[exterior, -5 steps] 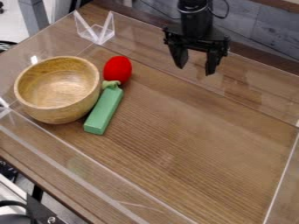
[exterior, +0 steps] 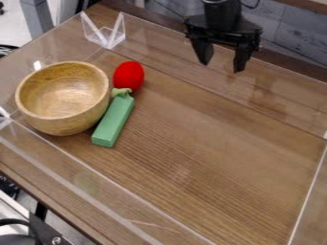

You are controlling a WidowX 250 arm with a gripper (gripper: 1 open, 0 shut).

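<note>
My black gripper (exterior: 221, 55) hangs at the top centre right over the wooden table, its two fingers apart with nothing visible between them. To the left lie a red object (exterior: 128, 76), a long green object (exterior: 113, 121) with a lighter green tip, and a large tan bowl (exterior: 59, 112).
A clear plastic-like holder (exterior: 105, 32) stands at the upper left. The middle, right and front of the table (exterior: 217, 172) are bare. A raised edge runs along the back.
Since a second ago the gripper has risen slightly toward the back. The objects on the table look unmoved.
</note>
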